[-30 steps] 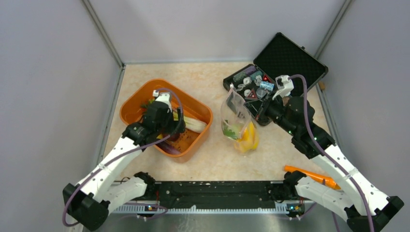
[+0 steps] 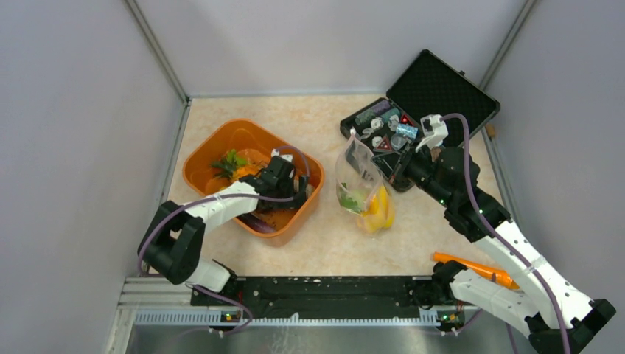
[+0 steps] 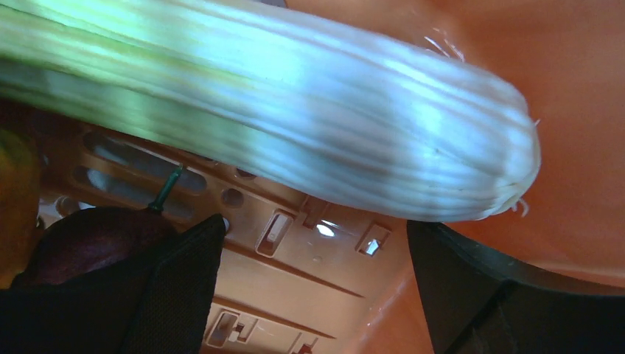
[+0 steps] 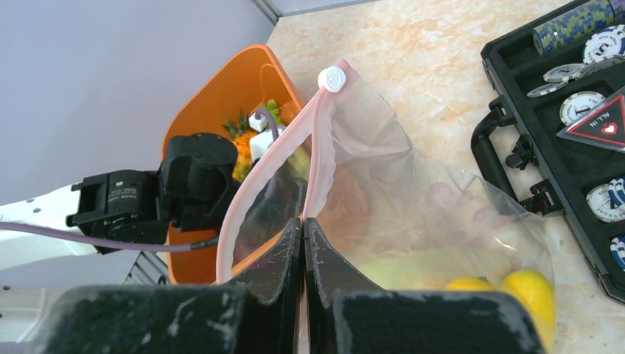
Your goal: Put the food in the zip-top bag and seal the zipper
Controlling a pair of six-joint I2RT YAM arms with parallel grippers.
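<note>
Inside the orange bin, my left gripper is open, its fingers wide apart with nothing between the tips. A pale celery bunch [image 3: 354, 110] lies just beyond them, its root end toward the bin wall in the left wrist view. A dark purple round vegetable [image 3: 99, 243] with a green stem sits by the left finger. My right gripper is shut on the mouth edge of the clear zip top bag [image 4: 413, 192]. The bag stands with its mouth parted and its white slider [image 4: 332, 79] at the top corner. Yellow food [image 4: 529, 291] and something green lie inside it.
The orange bin [image 2: 199, 164] also holds leafy greens [image 2: 230, 164] and a long eggplant [image 2: 256, 223]. Behind the bag lies an open black case [image 2: 442, 88] of poker chips. An orange tube-like object [image 2: 475, 268] rests near the right arm. Tabletop between bin and bag is clear.
My left gripper has moved right and lower into the bin. The right arm and the bag have stayed put.
</note>
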